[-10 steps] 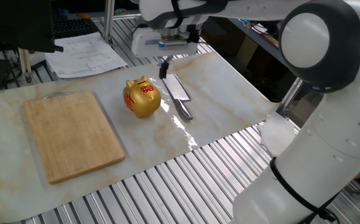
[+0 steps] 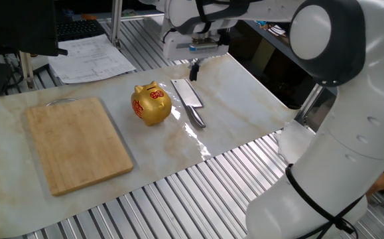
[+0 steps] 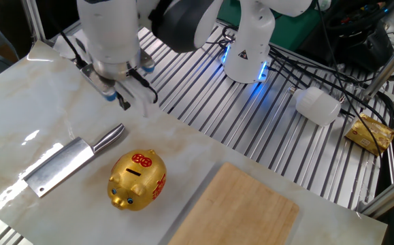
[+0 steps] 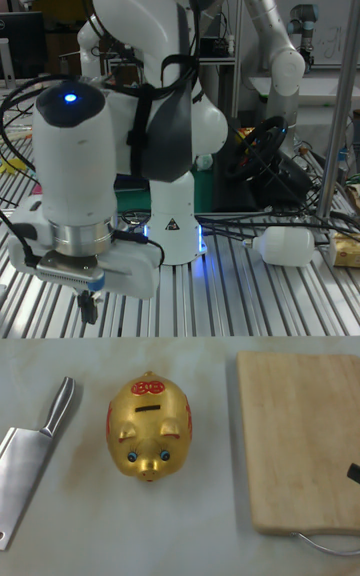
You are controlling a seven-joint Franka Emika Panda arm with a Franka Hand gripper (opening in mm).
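A gold piggy bank (image 2: 151, 104) with red markings stands upright on the marbled mat, its coin slot on top. Beside it lies a cleaver (image 3: 73, 159) with a broad steel blade and metal handle. On the piggy bank's other side is a wooden cutting board (image 2: 79, 145), lying flat and bare, with a metal loop at one end. My gripper (image 2: 194, 71) hangs in the air, pointing down, near the cleaver's blade end in the first exterior view. In the third exterior view its dark fingers (image 4: 87, 307) are together, and nothing shows between them.
Slatted metal table (image 3: 203, 112) borders the mat (image 2: 235, 99). Printed papers (image 2: 91, 61) lie behind it. Away from the mat are a white rounded object (image 3: 317, 106), a gold package (image 3: 369, 134) and loose cables. Part of the mat beyond the cleaver is clear.
My gripper has shifted steadily to the right in the first exterior view, across the cleaver's blade end. The piggy bank, cleaver and board have stayed in place.
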